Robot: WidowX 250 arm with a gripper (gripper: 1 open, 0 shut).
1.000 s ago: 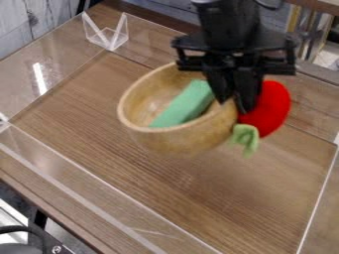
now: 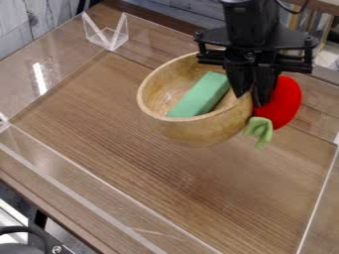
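Observation:
My gripper [image 2: 241, 91] holds a wooden bowl [image 2: 172, 119] by its right rim, high over the wooden table [image 2: 133, 189]. A green oblong block [image 2: 199, 94] lies inside the bowl. A red object with a green stem [image 2: 281, 99], perhaps a toy strawberry or pepper, is behind the bowl at its right, partly hidden by the gripper. The fingertips are largely hidden by the bowl's rim.
A clear plastic object [image 2: 109, 28] stands at the back left. The front and left of the tabletop are clear. A dark cable or part shows at the lower left corner.
My gripper and the bowl have moved up in the view, toward the back, and look smaller. The bowl's contents have moved along with it.

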